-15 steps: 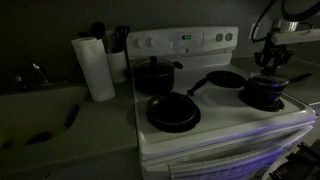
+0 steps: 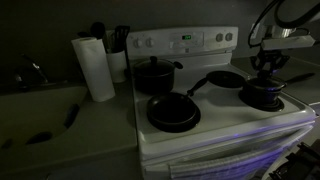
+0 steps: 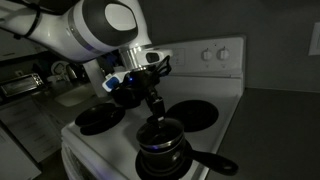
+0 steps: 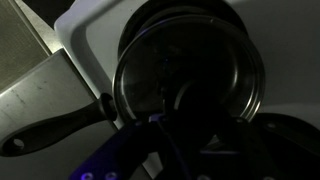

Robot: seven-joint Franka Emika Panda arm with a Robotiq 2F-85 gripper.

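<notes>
A dark saucepan (image 3: 160, 158) with a long black handle (image 3: 213, 162) stands on the front right burner. A round lid (image 4: 235, 75) with a shiny rim covers its top in the wrist view. My gripper (image 3: 157, 108) points down over the middle of the lid. Its dark fingers are shut on what looks like the lid's knob (image 4: 188, 95); poor light hides the exact contact. In exterior view 1 the gripper (image 2: 268, 68) is right above the saucepan (image 2: 262, 95).
A black frying pan (image 2: 172, 113) sits front left on the white stove (image 2: 215, 118), with a two-handled pot (image 2: 154, 75) behind it. The back right burner is bare. A paper towel roll (image 2: 95, 70) stands left on the counter.
Over the last second my gripper has come down slightly with the saucepan lid. The saucepan lid has moved down and to the left with my gripper; the other pots and pans have not visibly moved.
</notes>
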